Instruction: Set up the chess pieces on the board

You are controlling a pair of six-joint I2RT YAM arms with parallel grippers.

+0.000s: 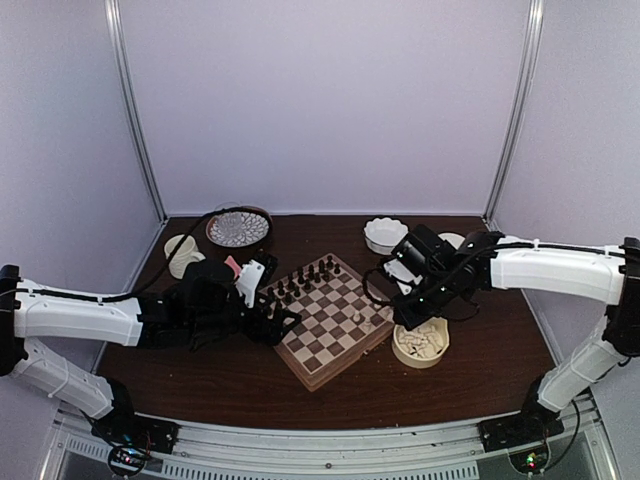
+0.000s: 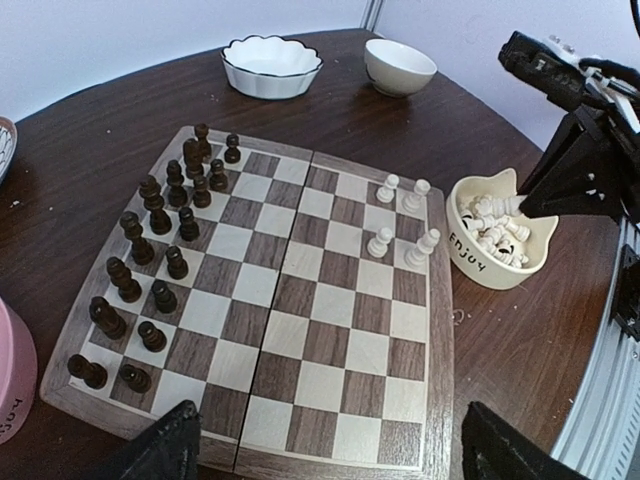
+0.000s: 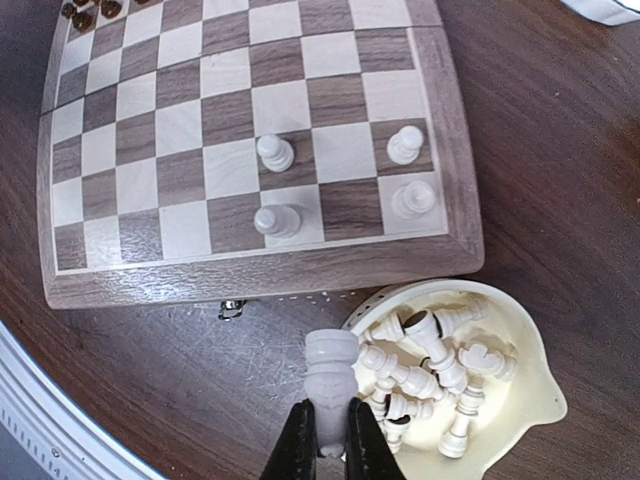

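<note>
The wooden chessboard (image 2: 320,330) carries dark pieces (image 2: 129,284) along its left side and several white pieces (image 3: 281,220) at the right edge, near the cream bowl of white pieces (image 3: 526,390). My right gripper is shut on a white piece (image 3: 330,370), held over the bowl's edge beside the board. My left gripper (image 1: 279,322) is open at the board's left corner, above the surface, with nothing seen between its fingers.
A scalloped white bowl (image 2: 270,75) and a plain white bowl (image 2: 398,70) stand at the back right. A patterned plate (image 1: 237,229) and a pink container (image 2: 12,370) are at the left. Bare table shows in front of the board.
</note>
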